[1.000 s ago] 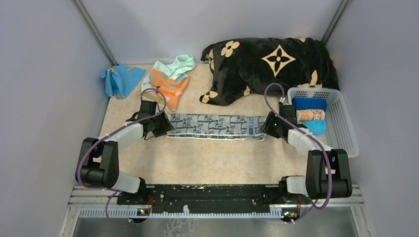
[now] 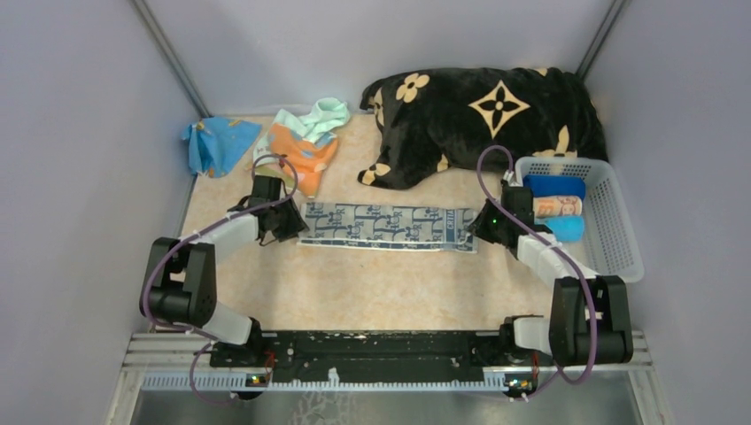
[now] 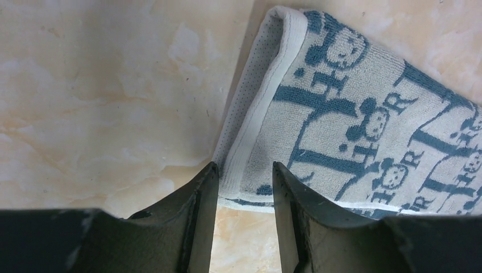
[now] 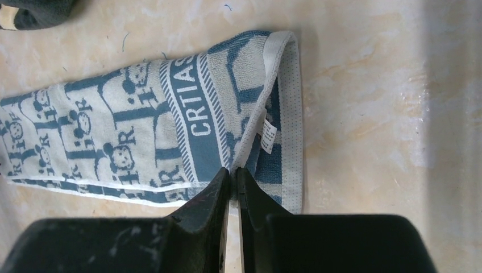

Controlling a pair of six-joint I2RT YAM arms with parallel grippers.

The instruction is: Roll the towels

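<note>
A grey-white towel with dark blue figures [image 2: 381, 226] lies folded in a long strip across the middle of the table. At its left end, my left gripper stands open, its fingers apart on either side of the near left corner; the white hem [image 3: 250, 139] runs between them. At the right end, the fingers of my right gripper are almost together with the upper layer's hem [image 4: 254, 122] between them. That hem slants back over the lower layer, showing a white tag [image 4: 268, 136].
A white basket [image 2: 624, 230] with several rolled towels stands at the right, close to my right arm. Crumpled cloths [image 2: 301, 150] and a blue cloth [image 2: 217, 146] lie back left, a large black cushion [image 2: 496, 124] at the back. Table before the towel is clear.
The left gripper has shifted slightly. The right gripper has moved a little at the towel's right end, where the upper layer's edge has changed shape. The rest of the towel lies as before.
</note>
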